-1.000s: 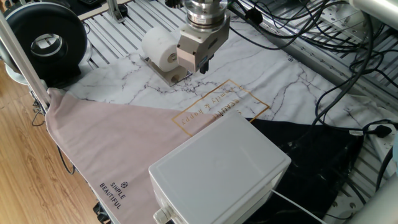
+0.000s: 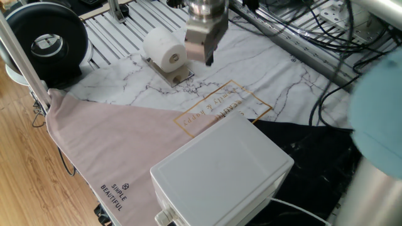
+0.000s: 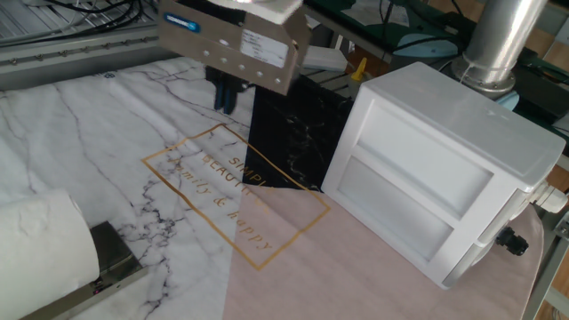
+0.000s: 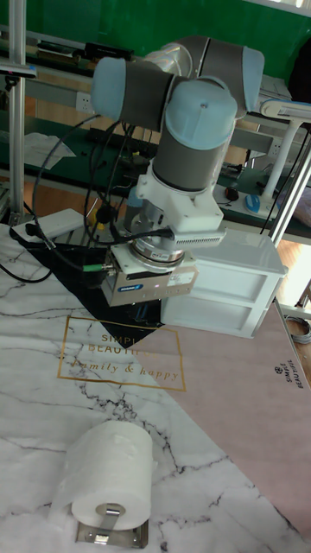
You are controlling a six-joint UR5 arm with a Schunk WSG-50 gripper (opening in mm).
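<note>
My gripper (image 3: 225, 96) hangs above the table, its metal body (image 3: 233, 44) large at the top of exterior view 2. Its two dark fingers point down close together, and nothing shows between them. A white two-drawer box (image 3: 418, 169) stands on the cloth beside the gripper, with both drawer fronts looking shut. On the marbled part of the cloth, a white paper roll (image 4: 109, 472) lies on a metal holder (image 4: 112, 535). The gripper (image 2: 209, 61) is apart from both the roll and the box.
The cloth has a pink part (image 2: 113, 135), a black part (image 2: 320, 157) and gold-framed lettering (image 3: 213, 196). Loose cables (image 2: 342, 56) run along the far right edge. A black ring-shaped object (image 2: 47, 44) stands at the left. The cloth's middle is clear.
The gripper has risen and shifted slightly right in exterior view 1. A blue arm joint has come into view at the right. The box and paper roll have not moved.
</note>
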